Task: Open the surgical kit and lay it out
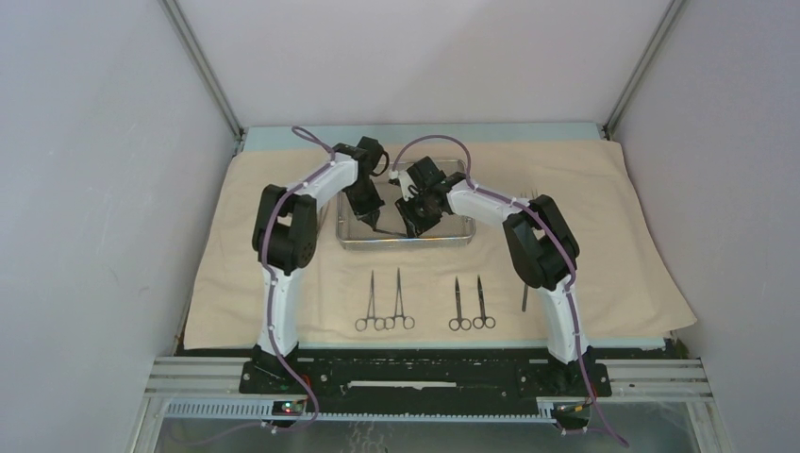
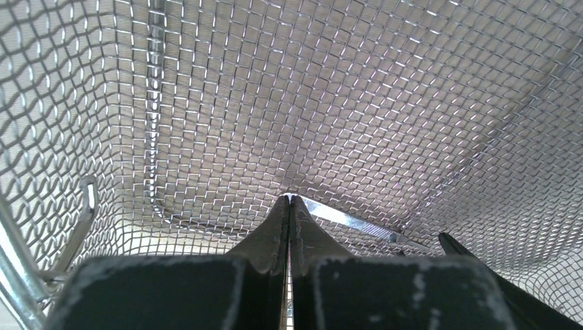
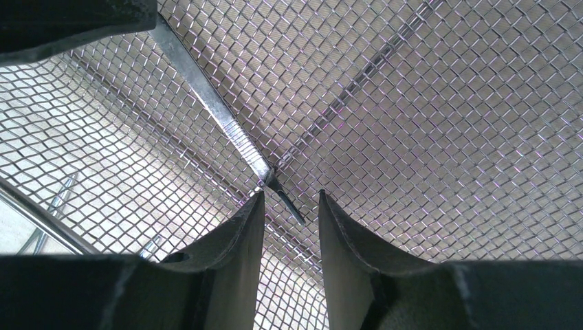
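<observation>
A slim metal scalpel handle (image 1: pixel 390 232) lies near the front wall inside the mesh tray (image 1: pixel 406 243). In the left wrist view, my left gripper is shut with its tips at the blunt end of the handle (image 2: pixel 350 221); whether any of it is between them is unclear. My right gripper stands open over the other end, where the handle (image 3: pixel 220 113) narrows to a thin dark tip. That narrow tip appears in the gap between the right fingers, with no grip on it.
In front of the tray, two ringed clamps (image 1: pixel 399 300) and two scissors (image 1: pixel 458 307) lie on the beige cloth (image 1: pixel 255 302). A long thin instrument (image 1: pixel 525 298) lies to the right. The two grippers are close together inside the tray walls.
</observation>
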